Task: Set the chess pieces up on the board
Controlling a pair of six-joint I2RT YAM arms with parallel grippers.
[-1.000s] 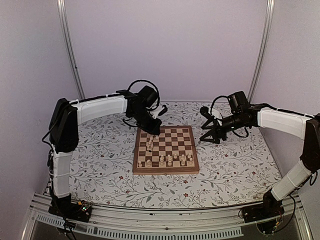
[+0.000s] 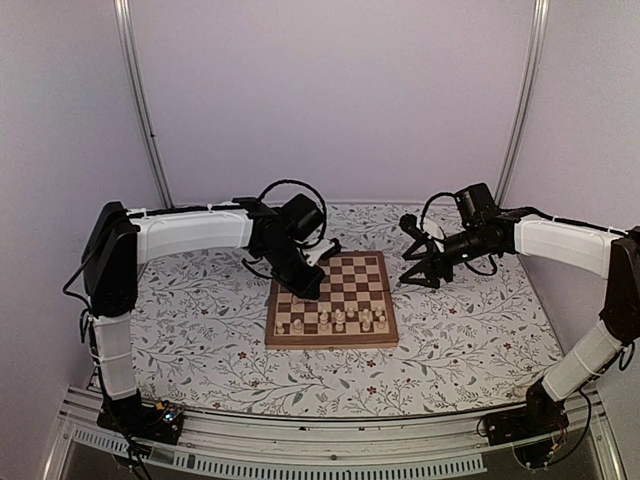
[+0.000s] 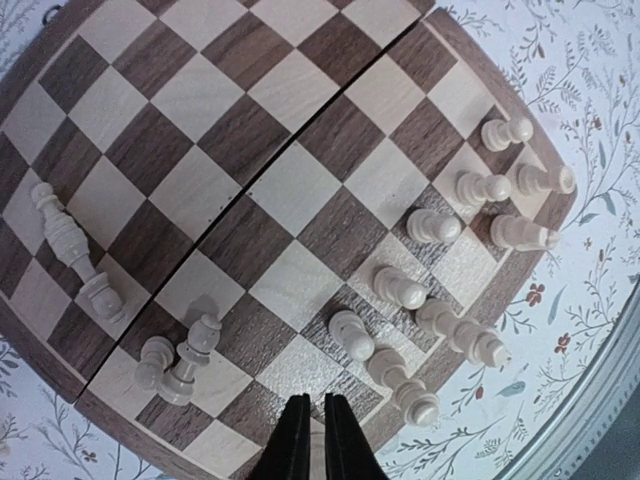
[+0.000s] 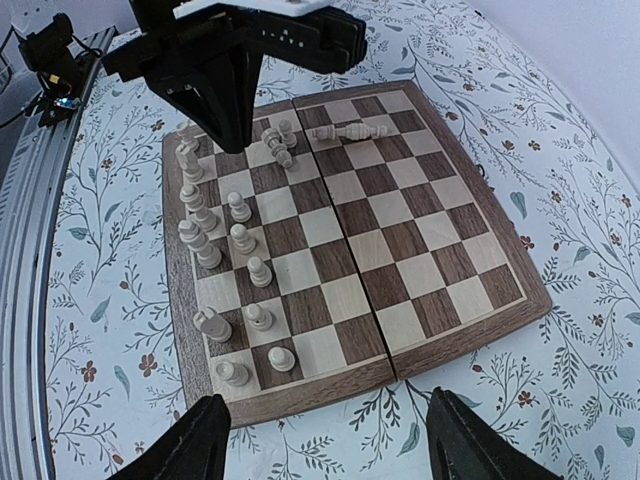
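My left gripper is above the left part of the chessboard. In the left wrist view its fingers stand close together; something pale shows low between them, and whether it is held or lies behind cannot be told. A long white piece lies on its side on the board. Near it, another piece leans or lies against a short one. Several pawns stand in a row along the near side, taller pieces in front of them. My right gripper is open and empty, right of the board.
The board's fold line runs across its middle, and the far half is mostly bare. Flowered cloth around the board is clear. The left arm reaches over the cloth from the left.
My left gripper has come from the board's back left corner forward and down over the left part, hiding pieces seen there a second ago. The right arm has stayed still.
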